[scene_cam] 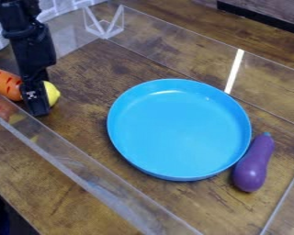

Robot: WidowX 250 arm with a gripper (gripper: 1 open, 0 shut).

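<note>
The black gripper (34, 97) is at the left edge, low over a yellow object (50, 95) that lies against its fingers, with an orange carrot-like object (4, 83) just left of it. Whether the fingers are shut on the yellow object cannot be told. A large blue plate (178, 128) fills the centre right, and a purple eggplant (252, 166) lies beside it at the right.
Clear plastic walls border the wooden work surface (100, 64), one running diagonally along the lower left near the gripper. A small clear plastic corner piece sits at the back. The surface between gripper and plate is clear.
</note>
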